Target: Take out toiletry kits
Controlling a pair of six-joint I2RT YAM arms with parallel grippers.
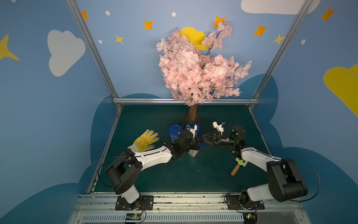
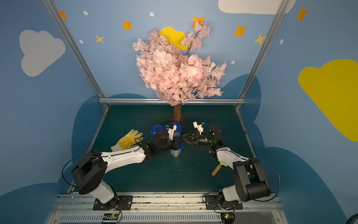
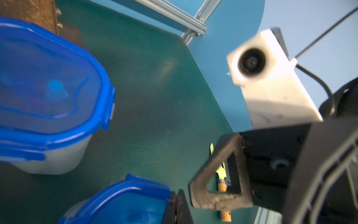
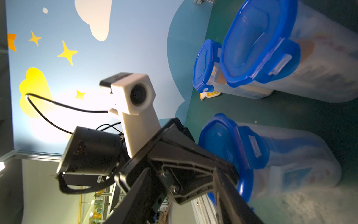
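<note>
Of three clear containers with blue lids, the front one (image 4: 294,168) stands upright in the right wrist view, a pale packet with a blue print showing dimly through its wall. Its lid (image 3: 130,207) rises at the bottom of the left wrist view. My left gripper is shut at that lid's edge, with nothing seen between its fingers; whether it touches the rim I cannot tell. To the right of this container, my right gripper (image 1: 206,140) has its fingers (image 4: 227,194) spread, apart from the lid. I cannot make out which contents are toiletry kits.
Behind stand two more lidded containers, a near one (image 3: 48,89) and a far-left one (image 1: 175,130). A yellow glove (image 1: 145,140) lies left, a wooden-handled trowel (image 1: 235,169) right. The tree trunk (image 1: 192,111) rises at the back. Front floor is clear.
</note>
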